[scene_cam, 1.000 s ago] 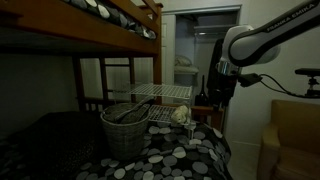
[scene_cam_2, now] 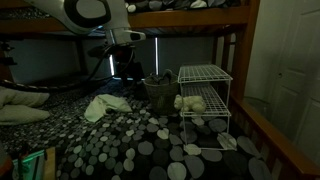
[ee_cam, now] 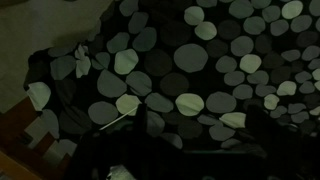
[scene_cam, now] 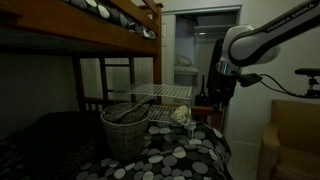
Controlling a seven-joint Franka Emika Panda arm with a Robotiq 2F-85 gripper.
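Note:
My gripper [scene_cam: 220, 92] hangs above the bed near its edge, pointing down, with the dotted bedspread [scene_cam: 160, 163] below. In the wrist view two dark fingers stand apart, so the gripper looks open, with only bedspread visible between them. A pale plush toy [scene_cam_2: 189, 103] sits on the lower level of a white wire rack [scene_cam_2: 205, 73]. Beside the rack is a woven basket [scene_cam: 125, 132] with dark contents that are hard to make out. A crumpled white cloth [scene_cam_2: 108, 106] lies on the bed in exterior view 2.
An upper bunk [scene_cam: 90, 38] overhangs the basket side. Wooden rails [scene_cam_2: 265, 135] run along the bed behind the rack. A brown armchair [scene_cam: 293, 145] stands beyond the bed. Much of the bedspread in front of the rack is clear. The room is dim.

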